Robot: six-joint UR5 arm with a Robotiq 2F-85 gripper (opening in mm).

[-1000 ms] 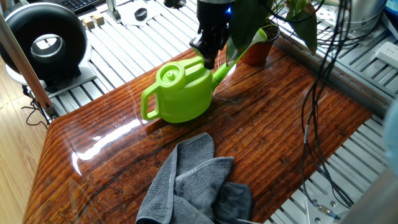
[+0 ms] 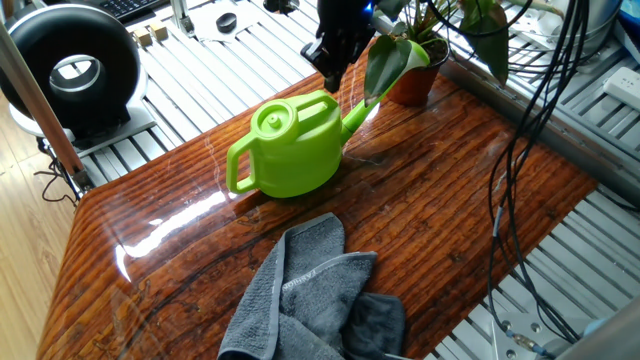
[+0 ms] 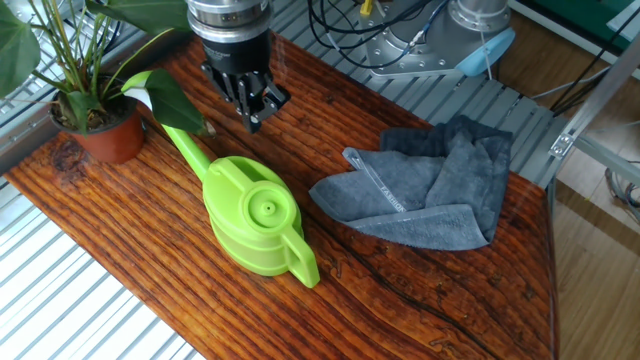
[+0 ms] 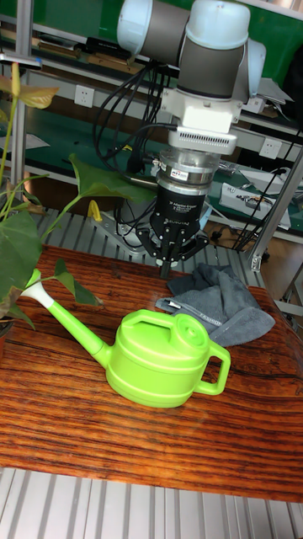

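A light-green watering can (image 2: 295, 150) stands upright on the brown wooden board (image 2: 440, 200). In exterior view 2 its spout points toward the potted plant (image 3: 112, 138), and its handle faces away from the plant. My black gripper (image 3: 253, 122) hangs pointing down above the board, apart from the can, on the robot-base side of it. Its fingertips (image 4: 166, 269) look brought together, with nothing visible between them. A plant leaf hangs in front of the spout's end in exterior view 2.
A crumpled grey towel (image 3: 425, 190) lies on the board on the base side. Black cables (image 2: 515, 150) hang at the right in exterior view 1. A black ring-shaped object (image 2: 115, 100) stands beyond the board. Bare wood lies around the can.
In exterior view 1 my gripper has risen a little, away from the can's top. The hanging cables and plant leaves have shifted. The can and towel have stayed put.
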